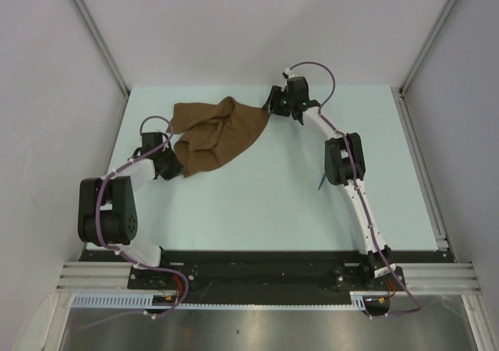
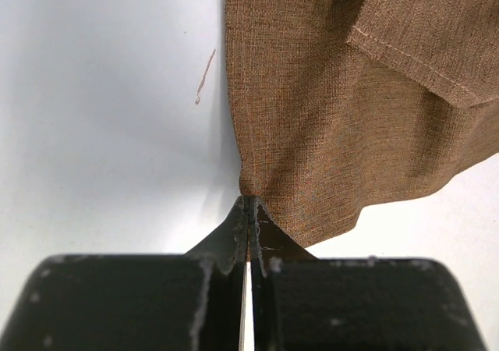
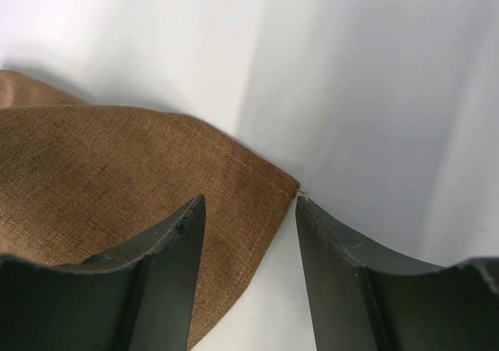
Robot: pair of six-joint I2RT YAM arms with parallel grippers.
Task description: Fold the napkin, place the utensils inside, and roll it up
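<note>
The brown napkin (image 1: 234, 136) lies crumpled across the back left of the white board. In the left wrist view my left gripper is shut on the edge near a corner of the napkin (image 2: 304, 132). My right gripper is part open at the napkin's right corner, which lies between and just beyond its fingertips in the right wrist view. A thin utensil (image 1: 321, 181) lies on the board beside the right arm, partly hidden by it.
The centre and front of the white board (image 1: 249, 210) are clear. The right arm covers part of the board's right half.
</note>
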